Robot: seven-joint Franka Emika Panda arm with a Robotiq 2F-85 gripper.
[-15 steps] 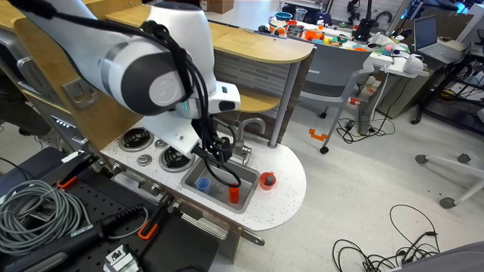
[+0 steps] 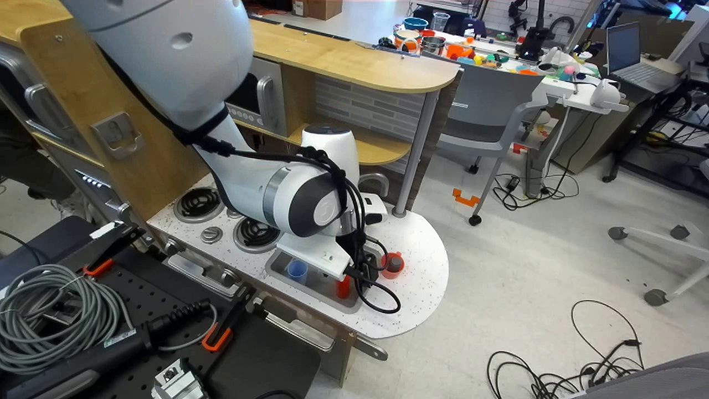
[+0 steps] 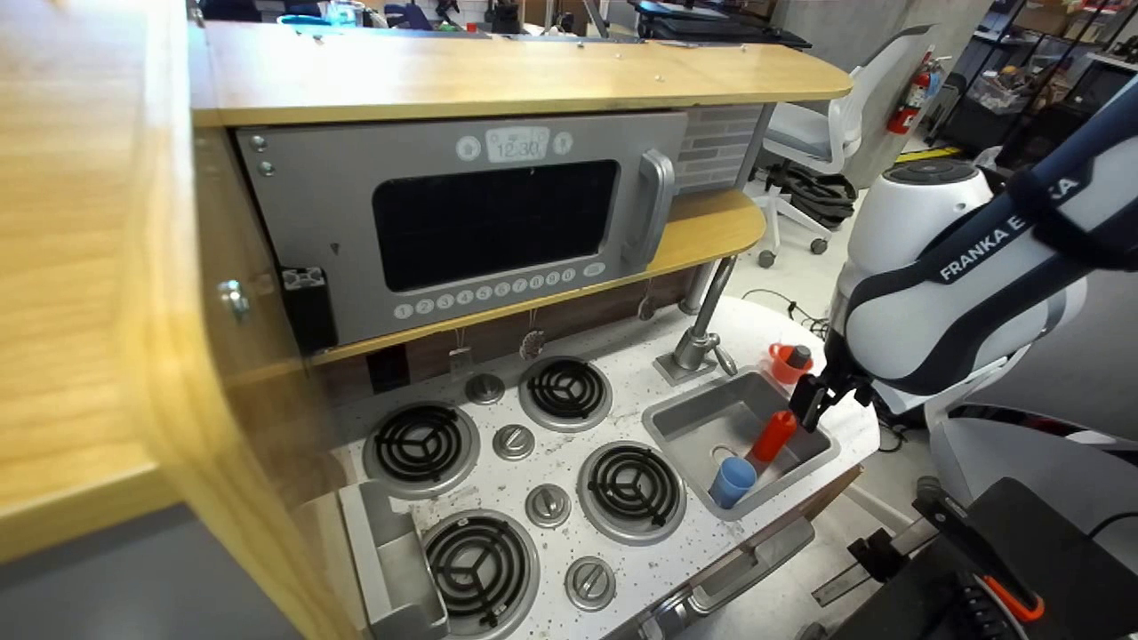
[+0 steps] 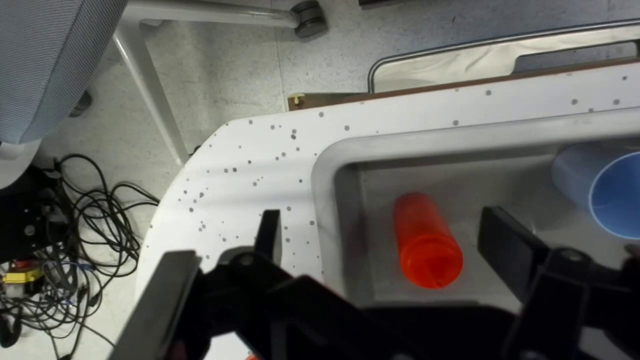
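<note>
In the wrist view my gripper is open, its dark fingers wide apart, with the red bottle (image 4: 423, 240) seen below and between them. The bottle stands in the grey sink (image 3: 683, 421), clear of both fingers as far as I can see. A blue cup (image 3: 733, 482) sits in the same sink, at the side nearer the stove. On the white counter beyond the sink's other end is a red cup (image 3: 789, 364) with a dark object in it. In exterior view 2 my gripper hangs low over the sink's right end, close to the bottle.
A metal faucet (image 3: 695, 347) rises behind the sink. Stove burners (image 3: 632, 485) and knobs lie to the left in exterior view 2. The microwave (image 3: 469, 203) and wooden shelf overhang the back. Bare counter (image 2: 412, 292) surrounds the red cup.
In exterior view 1 the arm has come down and to the right, from above the stove side of the sink to low over its right end. The cups and bottle appear unmoved.
</note>
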